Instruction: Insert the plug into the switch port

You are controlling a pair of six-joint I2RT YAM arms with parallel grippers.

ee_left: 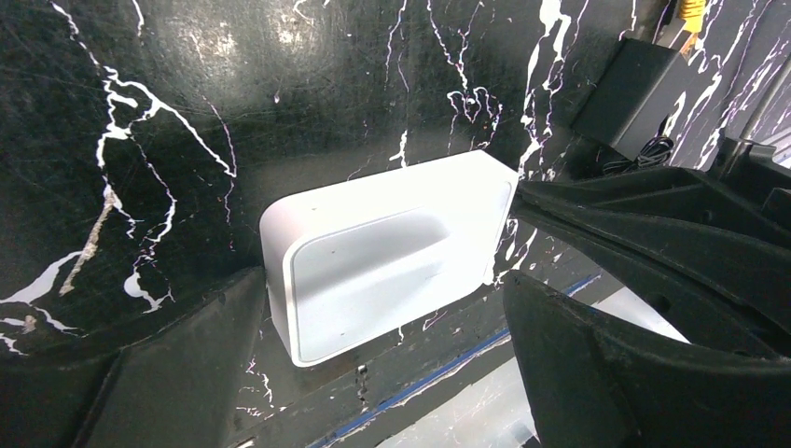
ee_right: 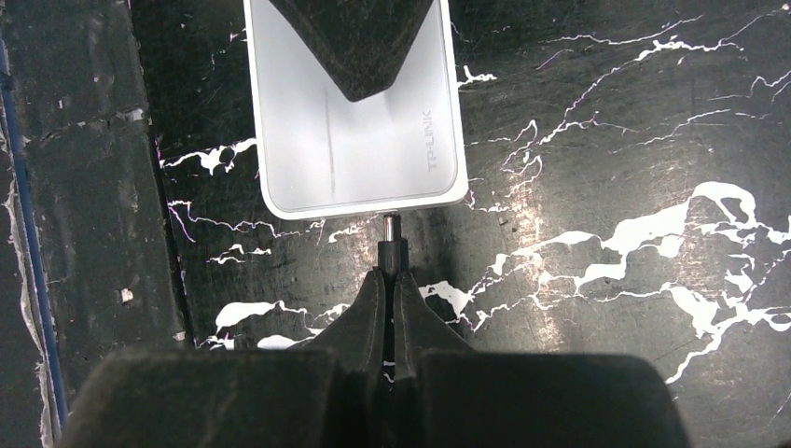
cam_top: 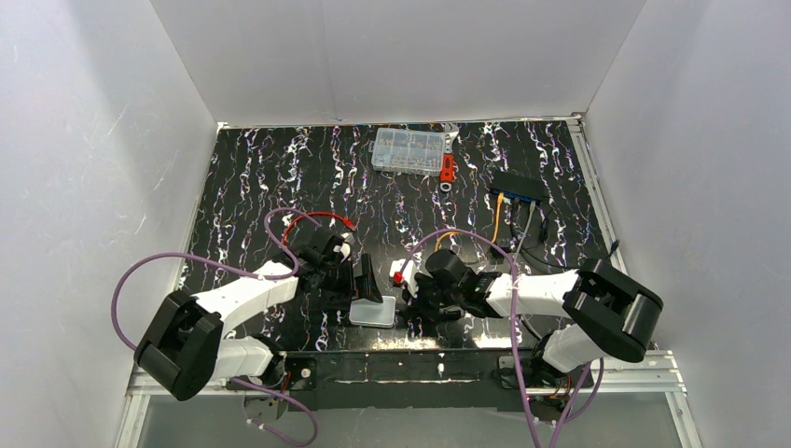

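Observation:
The white TP-LINK switch lies on the dark table near its front edge, also seen in the left wrist view as a white box (ee_left: 373, 280). My left gripper is open above it, one finger (ee_left: 159, 364) near its left end and the other toward its right; contact is unclear. Shut on the black plug (ee_right: 393, 252), my right gripper points it at the switch's side. The plug's silver barrel is right at the switch's edge. Whether its tip is inside the port cannot be seen, and the port itself is hidden.
A black adapter box (ee_left: 630, 98) with a yellow connector (ee_left: 690, 14) lies beyond the right gripper. Farther back are a clear organizer box (cam_top: 408, 151), a red-handled wrench (cam_top: 448, 168), a dark device (cam_top: 518, 186) with cables and a red cable (cam_top: 322, 214).

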